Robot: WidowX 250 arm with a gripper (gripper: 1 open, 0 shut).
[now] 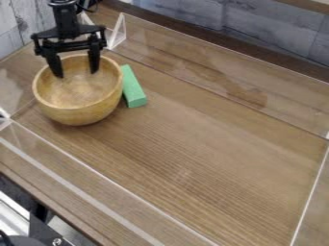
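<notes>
A large wooden bowl (80, 101) stands at the upper left of the table. My black gripper (69, 63) hangs over the back of the bowl, its fingers apart and reaching down to about rim level and into the bowl's mouth. The gripper is open, and I see nothing held in it. A green rectangular block (134, 87) lies against the right side of the bowl.
The wooden table (213, 149) is clear across the middle and right. Its left edge runs near the bowl, with a dark area beyond at the lower left.
</notes>
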